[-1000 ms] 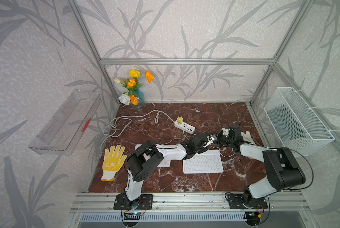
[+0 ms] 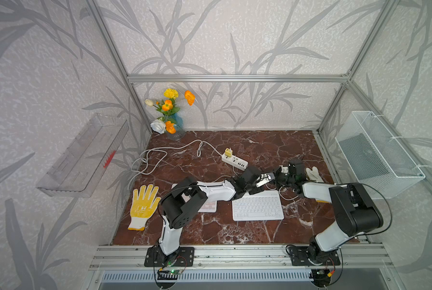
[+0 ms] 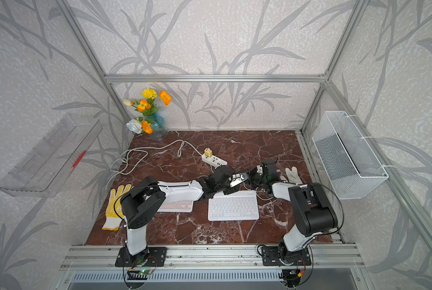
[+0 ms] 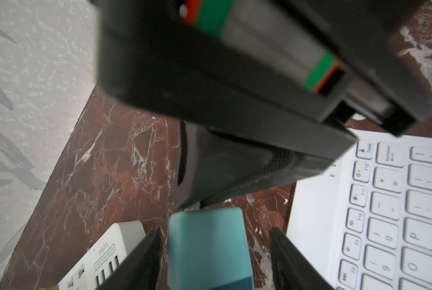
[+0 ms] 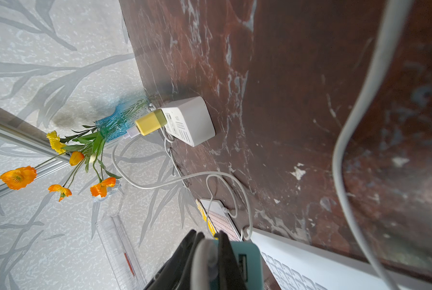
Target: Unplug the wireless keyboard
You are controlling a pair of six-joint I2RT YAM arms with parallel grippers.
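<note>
The white keyboard (image 2: 257,206) lies front centre, below both grippers. My left gripper is open, its blurred fingers either side of a teal-topped block (image 4: 207,241); contact is unclear. Directly beyond it, my right gripper is shut at that block, on or beside a white cable end overlapping its fingers; whether that is gripped is unclear. The block shows a port beside those fingers in the right wrist view. A white cable (image 5: 348,135) runs across the table.
A power strip (image 2: 234,161) with a yellow adapter (image 2: 228,152) sits behind the grippers. A second keyboard (image 3: 175,206) is partly under my left arm. Gloves, a flower vase (image 2: 174,129) and wall baskets stand around the edges.
My left gripper has shifted slightly up in the top left view. The right arm rose a little from a second ago.
</note>
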